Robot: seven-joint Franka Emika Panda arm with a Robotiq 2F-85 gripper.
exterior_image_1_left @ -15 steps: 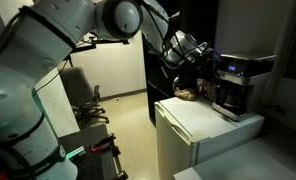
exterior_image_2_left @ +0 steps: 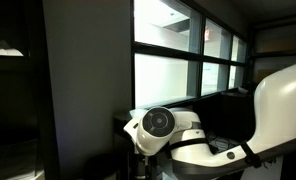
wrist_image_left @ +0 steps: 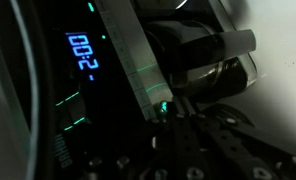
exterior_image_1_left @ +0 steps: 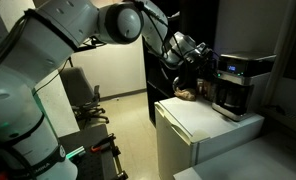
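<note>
A black and silver coffee maker (exterior_image_1_left: 236, 85) stands on the white counter, its blue display lit. In the wrist view its dark control panel (wrist_image_left: 80, 75) fills the left side, with glowing blue digits and green marks, and a silver strip (wrist_image_left: 136, 62) runs beside it. My gripper is shut close to the lower end of that strip, near a small green light; nothing shows between its fingers. Whether the fingertips touch the panel, I cannot tell. In exterior view 1 the gripper (exterior_image_1_left: 207, 70) is small and dark, just left of the coffee maker's top.
The white counter (exterior_image_1_left: 193, 118) is bare in front of the coffee maker. Brownish items (exterior_image_1_left: 186, 94) sit behind, below my arm. A black office chair (exterior_image_1_left: 78, 88) stands on the open floor to the left.
</note>
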